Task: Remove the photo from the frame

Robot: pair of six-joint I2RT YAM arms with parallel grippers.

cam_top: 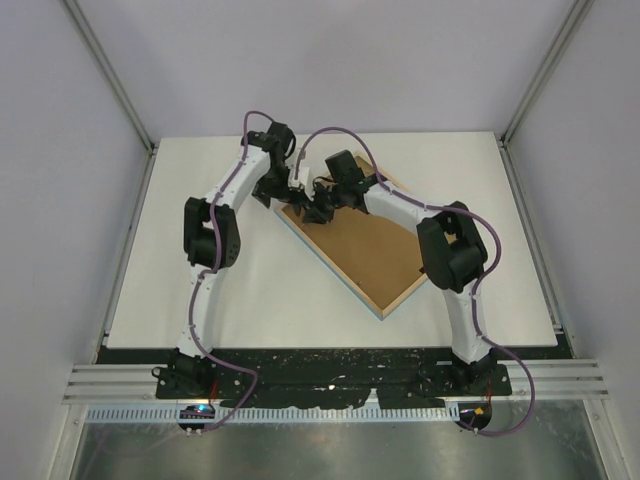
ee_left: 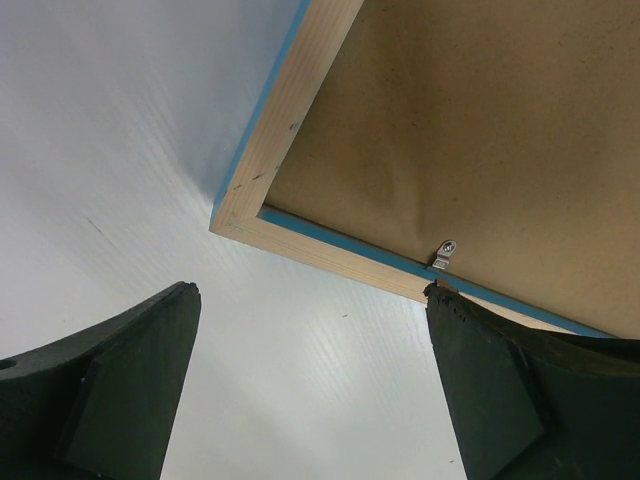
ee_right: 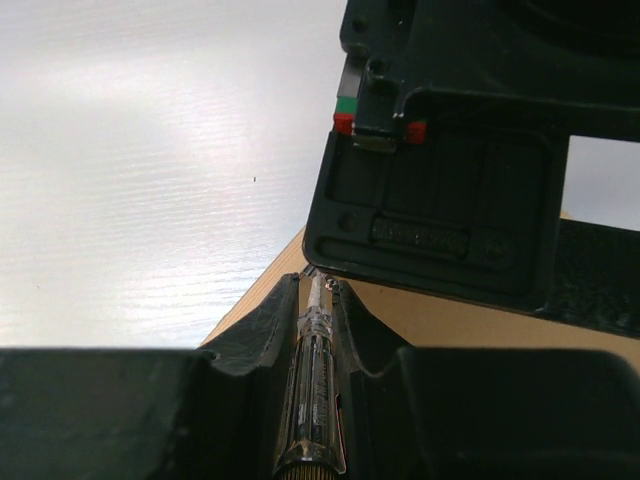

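Note:
The photo frame [cam_top: 372, 300] lies back up, its brown backing board [cam_top: 372, 240] facing me inside a light wood rim with blue edging. A small metal clip [ee_left: 445, 252] sits on the lower inner edge near a corner in the left wrist view. My left gripper stands open over that corner, nothing between its fingers. My right gripper is shut on a slim, partly clear tool [ee_right: 312, 385], whose tip points toward the rim by the left gripper. Whether the tip touches the clip cannot be told. The photo itself is hidden.
Both grippers are crowded together at the frame's left corner; the left gripper's black body [ee_right: 440, 215] fills much of the right wrist view. White table [cam_top: 170, 300] lies free to the left and front. Grey walls stand around it.

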